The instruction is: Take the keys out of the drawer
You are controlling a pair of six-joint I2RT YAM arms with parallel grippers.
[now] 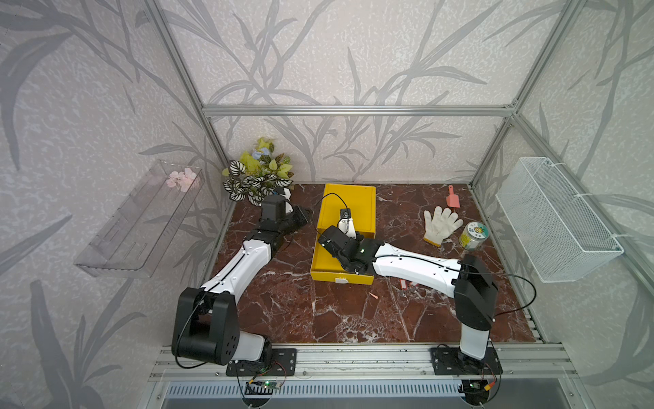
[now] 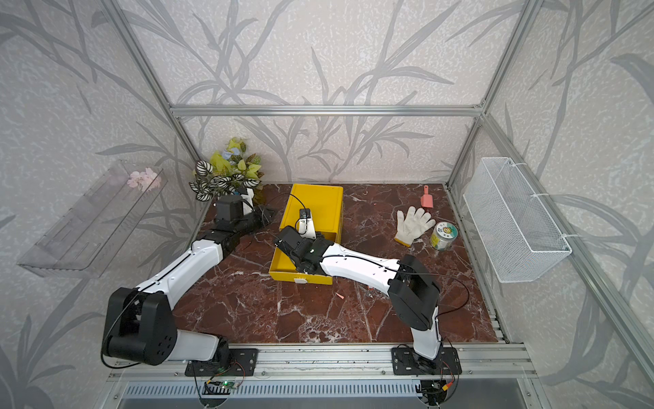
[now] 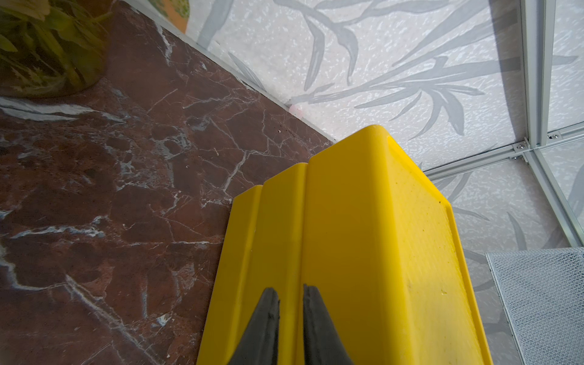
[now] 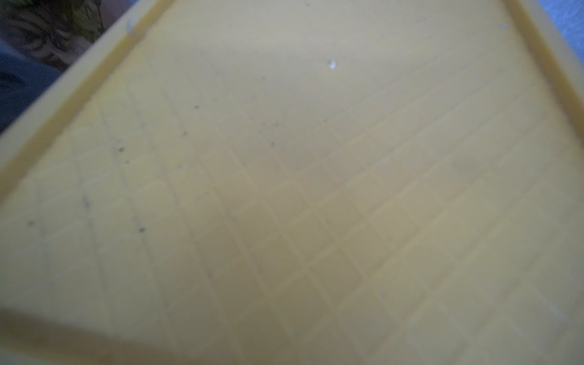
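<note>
The yellow drawer box point(image 1: 325, 274) stands mid-table with its drawer pulled open at the front. My left gripper is left of the box, facing its side, fingertips close together with a narrow gap and nothing visible between them. My right arm's dark wrist point(image 2: 306, 248) hangs over the box's front, hiding much of the interior; its fingers cannot be seen. The right wrist view shows a blurred gridded yellow surface point(image 4: 292, 182). I cannot make out keys in any view.
Plants point(image 1: 255, 170) stand at back left. A glove point(image 1: 441, 221), tin point(image 1: 473, 234) and pink scoop point(image 1: 453, 199) lie at the right. A wire basket point(image 1: 558, 225) hangs on the right, a clear tray point(image 1: 136, 225) on the left.
</note>
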